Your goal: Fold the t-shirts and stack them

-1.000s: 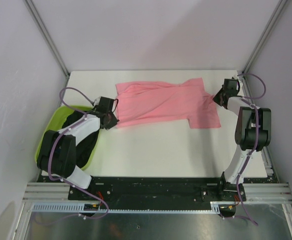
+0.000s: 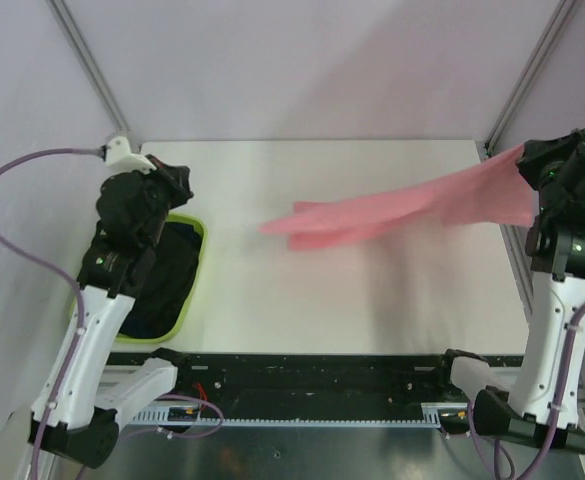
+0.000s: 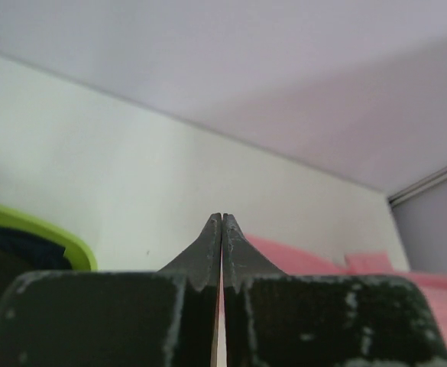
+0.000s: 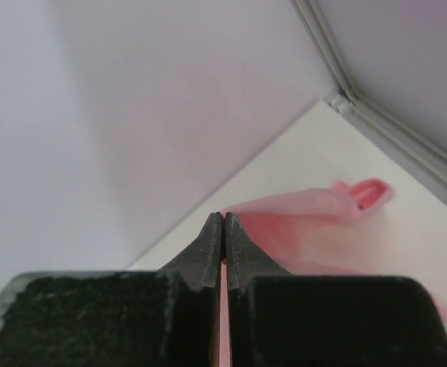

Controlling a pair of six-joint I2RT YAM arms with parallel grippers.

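Observation:
A pink T-shirt (image 2: 412,205) stretches slantwise through the top view, blurred, its right end raised and its left end free near the table's middle. My right gripper is shut on a corner of it, high at the right. Over the left side, my left gripper (image 2: 186,184) is raised and well apart from the cloth. In the left wrist view its fingertips (image 3: 216,222) meet with nothing between them, and the pink cloth (image 3: 307,261) shows beyond them, lower right.
A green basket (image 2: 200,238) with dark cloth (image 2: 162,290) inside stands at the table's left, under the left arm. The front half of the white table (image 2: 302,310) is bare to the right of the basket. Walls close in the back and sides.
Both grippers have risen. The right one is further right, and the shirt is no longer spread flat; the shirt's left end, formerly at the left gripper's tips, is now away from it.

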